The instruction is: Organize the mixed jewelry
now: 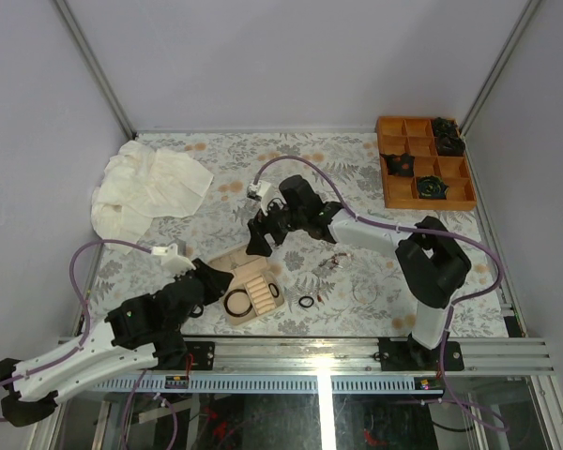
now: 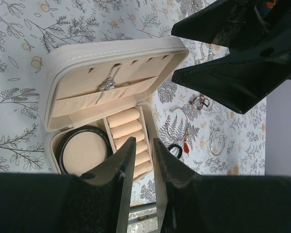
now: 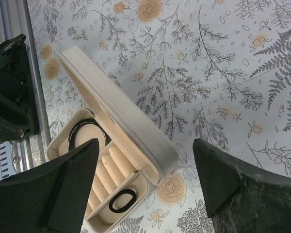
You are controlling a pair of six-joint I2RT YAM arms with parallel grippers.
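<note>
An open cream jewelry box point(image 1: 253, 305) holds a black bangle point(image 2: 63, 150), padded ring rolls point(image 2: 125, 128) and a smaller black ring point(image 3: 110, 204); a silver piece point(image 2: 106, 85) sits in the lid pocket. My left gripper is over the box's near side, its fingers slightly apart with nothing visible between them. My right gripper point(image 1: 265, 232) stands open above and behind the lid. Loose jewelry point(image 1: 333, 262) lies right of the box, with a black ring point(image 1: 306, 302) nearer the front.
An orange compartment tray point(image 1: 427, 200) with dark pouches stands at the back right. A white cloth point(image 1: 150, 183) lies at the back left. The table's back middle is fairly clear.
</note>
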